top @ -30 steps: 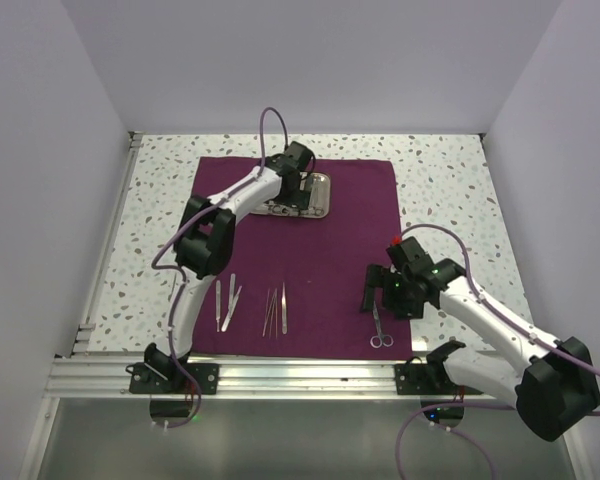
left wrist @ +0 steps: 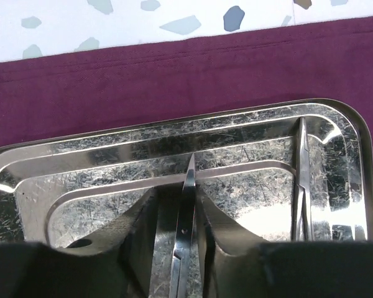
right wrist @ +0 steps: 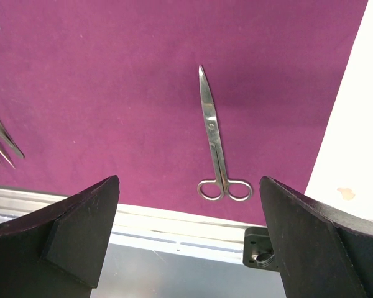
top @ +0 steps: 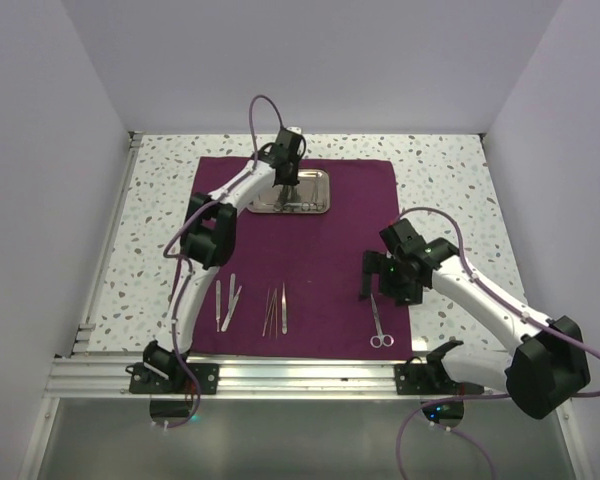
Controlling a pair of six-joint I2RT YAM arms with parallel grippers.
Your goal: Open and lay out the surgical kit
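The metal tray (left wrist: 62,136) lies at the back of the purple cloth and holds a slim pointed instrument (left wrist: 185,217) and a hinged one (left wrist: 303,174) near its right end. My left gripper is over the tray, its fingers parted on either side of the slim instrument; a gap shows, and the instrument's lower end is hidden. In the right wrist view, a pair of scissors (right wrist: 212,133) lies flat on the cloth. Above it stands my right gripper, wide open and empty.
Laid out on the cloth's front left are tweezers (top: 231,308), a scalpel-like tool (top: 284,308) and several thin instruments. The cloth's middle (top: 320,255) is bare. A metal rail (top: 280,370) runs along the front edge.
My left gripper has moved back and slightly left over the tray. The right arm has shifted slightly; the scissors and the laid-out tools stay where they were.
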